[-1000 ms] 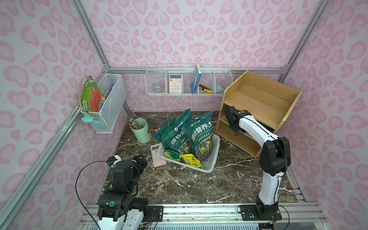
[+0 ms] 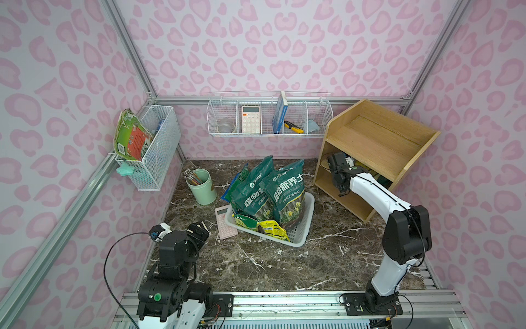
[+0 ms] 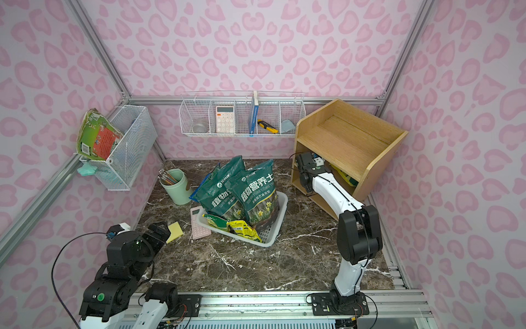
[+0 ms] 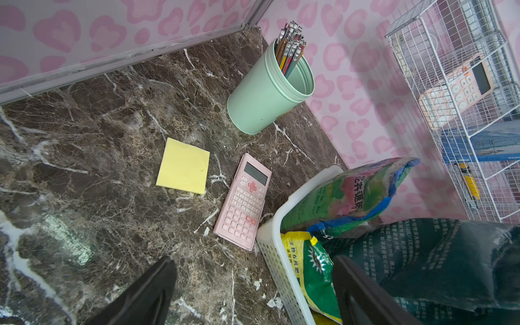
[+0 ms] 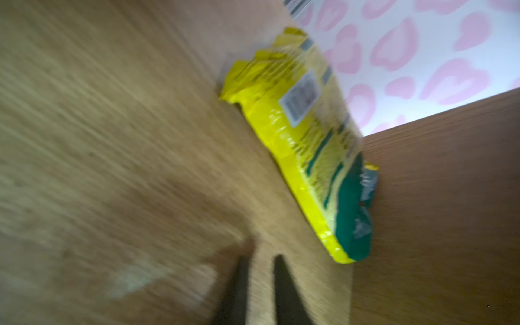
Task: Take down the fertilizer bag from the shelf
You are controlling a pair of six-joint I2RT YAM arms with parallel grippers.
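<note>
A yellow and green fertilizer bag [image 5: 303,140] lies on a board inside the wooden shelf [image 2: 383,142], seen close in the right wrist view and mostly hidden in both top views. My right gripper is at the shelf's opening, part open, its blurred fingertips short of the bag with nothing visible between them. My left gripper is open and empty over the marble counter at the front left, beside the pink calculator and the basket's edge.
A white basket [image 2: 297,238] of large bags fills the middle. A green pen cup [image 2: 201,193], yellow notes [image 3: 174,232] and pink calculator [image 2: 225,223] sit left of it. Wire racks [image 2: 306,115] hang on the walls. The front middle counter is clear.
My right arm has swung rightward and its wrist has shifted slightly at the shelf opening. The wooden shelf has shifted a little to the right since a second ago.
</note>
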